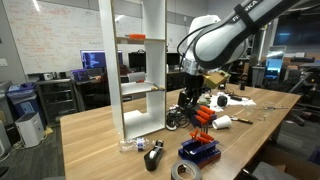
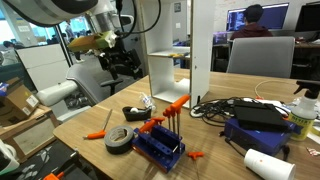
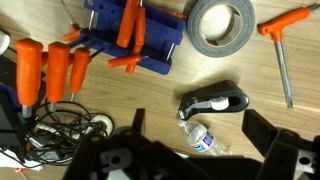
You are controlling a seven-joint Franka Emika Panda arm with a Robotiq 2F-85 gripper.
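Observation:
My gripper is open above the table, its two dark fingers wide apart at the lower edge of the wrist view. Nothing is between them but the table far below, where a black oblong tool [image 3: 214,98] and a clear plastic bottle [image 3: 205,138] lie. A blue rack [image 3: 155,40] with orange-handled tools stands farther up that view, beside a roll of grey tape [image 3: 222,25]. An orange-handled hex key [image 3: 284,58] lies flat at the right. In the second exterior view the gripper [image 2: 128,62] hangs high over the table's left side.
A white shelf unit [image 1: 130,90] stands at the table's back, an orange item on it. Black cables [image 2: 222,108], a white cylinder [image 2: 268,165] and a blue box [image 2: 258,130] occupy the right in the second exterior view. Bare wood [image 1: 90,145] shows at the table's left in the first exterior view.

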